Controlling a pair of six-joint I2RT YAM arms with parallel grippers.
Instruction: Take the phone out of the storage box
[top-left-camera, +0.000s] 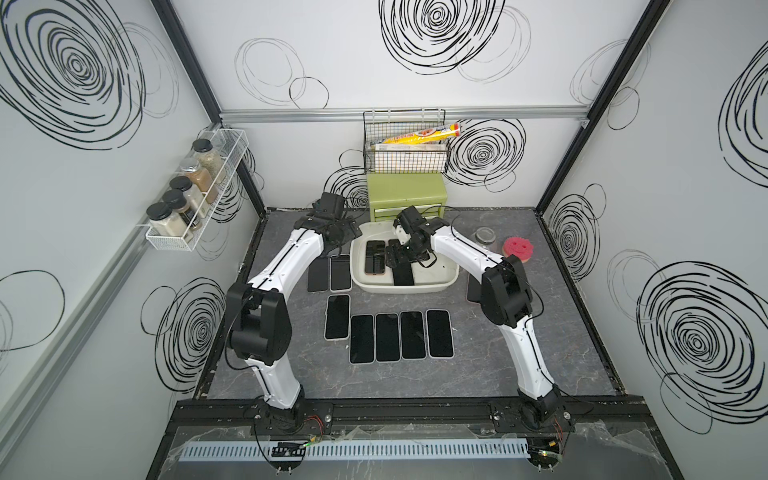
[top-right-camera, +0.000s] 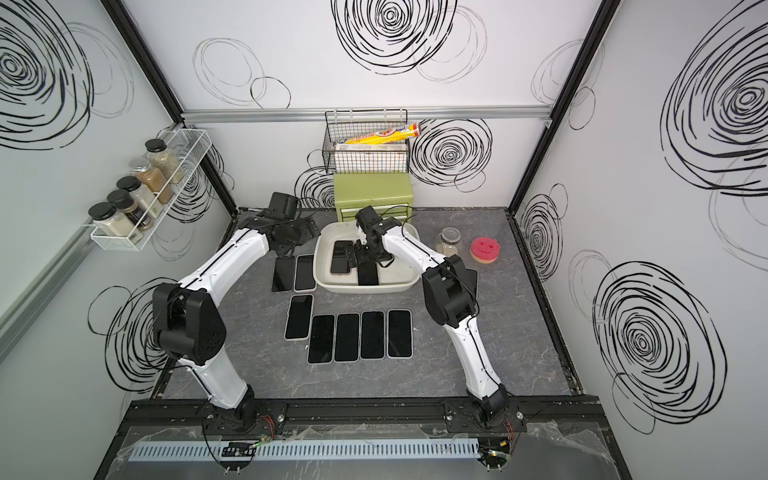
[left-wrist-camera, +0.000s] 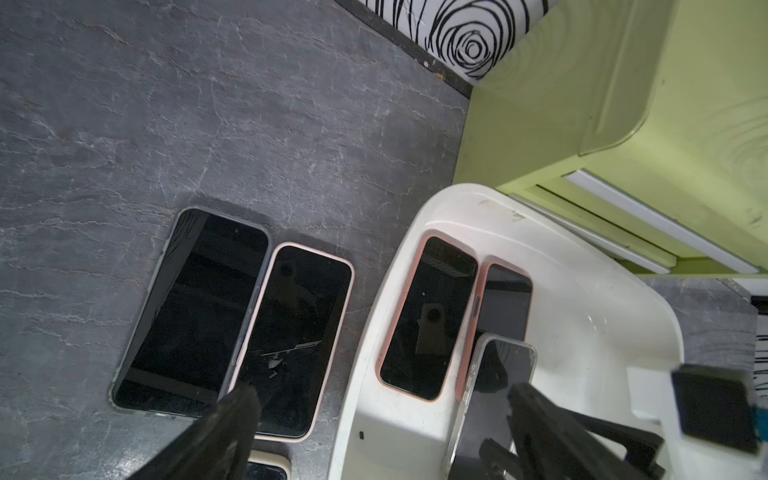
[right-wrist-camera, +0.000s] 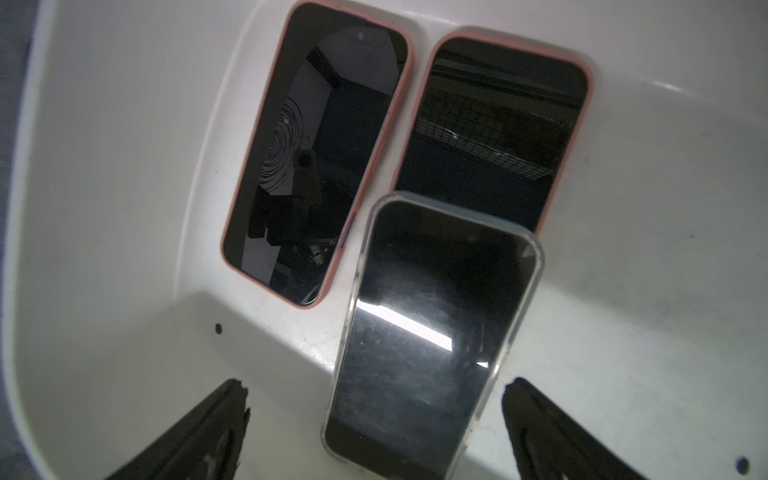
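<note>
The white storage box (top-left-camera: 444, 276) holds a clear-cased phone (right-wrist-camera: 428, 328) overlapping a pink-cased phone (right-wrist-camera: 488, 120), with another pink-cased phone (right-wrist-camera: 316, 152) beside them at the left. My right gripper is open low over the box, its fingers either side of the clear-cased phone, not closed on it. My left gripper hangs open above the box's left side and the phones on the table there, with nothing held.
Several phones (top-left-camera: 413, 334) lie in front of and left of the box. A green cabinet (top-left-camera: 406, 188) stands behind it. A jar (top-right-camera: 449, 240) and a red round object (top-right-camera: 485, 248) are at the right.
</note>
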